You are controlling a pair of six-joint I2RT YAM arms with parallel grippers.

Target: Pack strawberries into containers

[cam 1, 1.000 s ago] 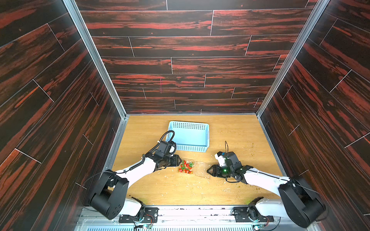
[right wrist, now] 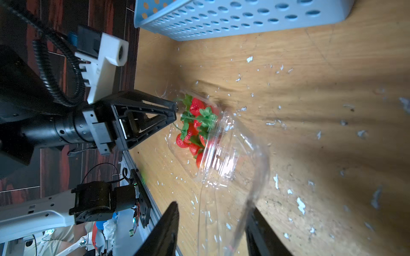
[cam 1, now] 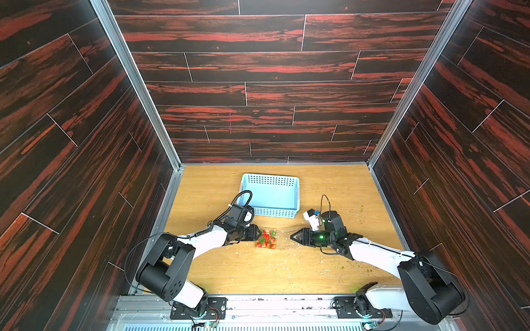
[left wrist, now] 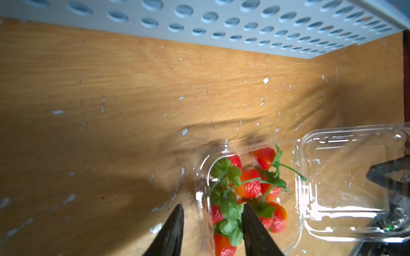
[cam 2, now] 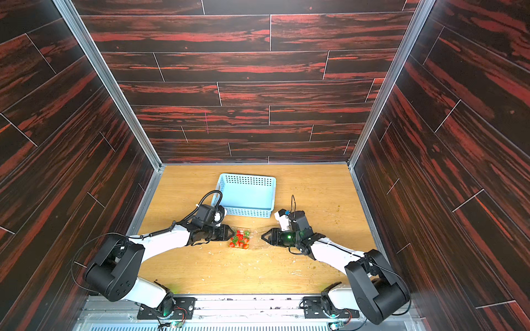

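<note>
Several red strawberries (left wrist: 249, 183) with green leaves lie in the left half of a clear hinged container (left wrist: 204, 187). Its empty lid half (right wrist: 230, 160) extends to the right, looking tilted up off the table in the right wrist view. My left gripper is open at the filled half's left wall, its fingers (left wrist: 170, 232) seen on both sides of that wall. At the lid's outer end, my right gripper also stands open; clear plastic shows in the gap between its fingers. Contact with the lid cannot be told.
Behind the container stands a light blue perforated basket (cam 1: 270, 211), empty inside. White flecks mark the wooden table (cam 1: 325, 273). Bare table lies in front of the container and out to the right.
My right gripper has moved back and slightly left, and the lid half looks shorter from above. The left gripper and the strawberry half have shifted only slightly.
</note>
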